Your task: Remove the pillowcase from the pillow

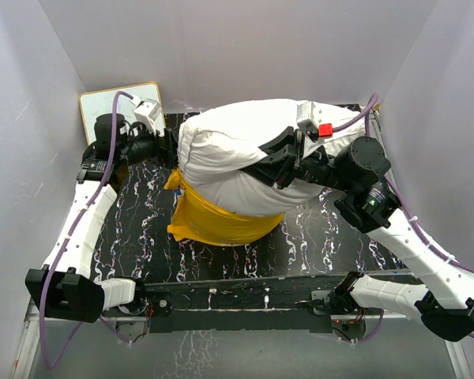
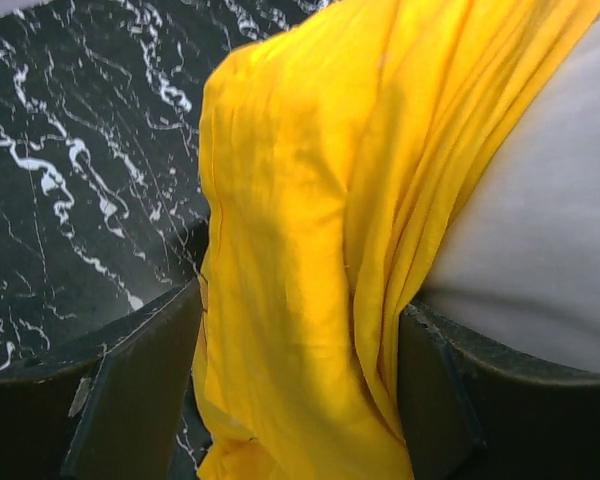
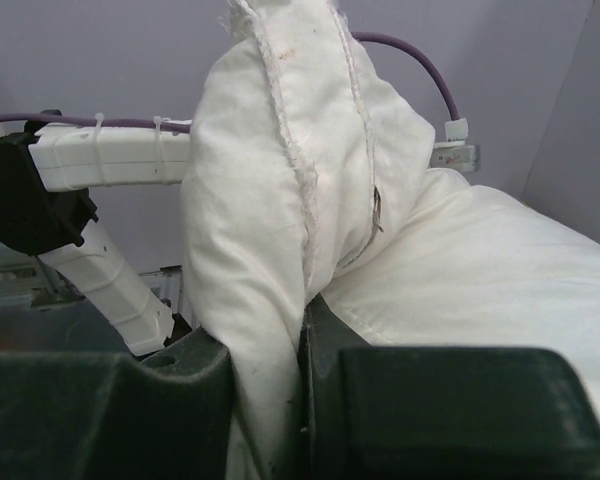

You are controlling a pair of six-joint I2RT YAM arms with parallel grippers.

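The large white pillow (image 1: 237, 189) is held up over the table by my right gripper, bunched and folded over at its left end. Yellow pillowcase cloth (image 1: 221, 223) wraps under its near left side, with a loose edge at the left. In the left wrist view, the yellow pillowcase (image 2: 290, 210) runs down between the parted fingers of my left gripper, which is open around it. White pillow surface lies beyond its right finger (image 2: 460, 390). A gathered fold of the white pillow (image 3: 260, 220), showing a seam, is pinched in my right gripper, which is shut on it.
A white board with a tan frame (image 1: 103, 106) stands at the back left. Dark marbled table (image 1: 134, 229) shows clear at the left and along the front. Grey walls close in the sides and back.
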